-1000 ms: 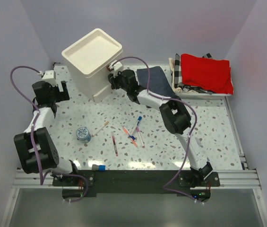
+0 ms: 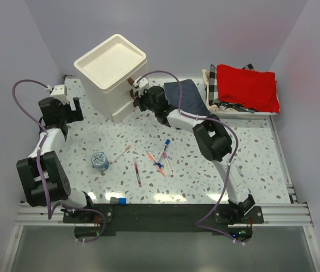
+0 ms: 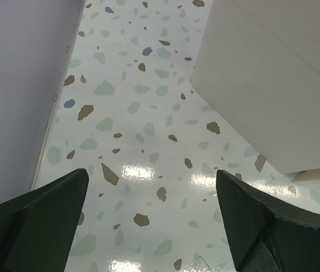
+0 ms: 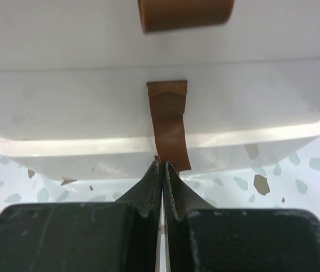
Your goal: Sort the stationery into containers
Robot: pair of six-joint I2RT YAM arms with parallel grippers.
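Note:
A white drawer unit [image 2: 97, 85] with a tray top stands at the back left. On its front are brown pull tabs; my right gripper is shut just at the lower tab [image 4: 168, 130], with nothing clearly held between its fingertips. My left gripper [image 2: 75, 109] stands open at the left edge, over empty speckled table left of the unit. Pens and markers [image 2: 137, 173] lie scattered in the middle, near a round blue-patterned container [image 2: 100, 161].
A dark folded cloth [image 2: 189, 93] lies right of the unit. A bin [image 2: 250, 115] with red and checkered cloths sits at the back right. The right front of the table is clear. A blue object [image 2: 122, 200] lies at the front edge.
My right arm has shifted slightly to the right, away from the drawer unit's front. The left arm and the objects on the table look unchanged.

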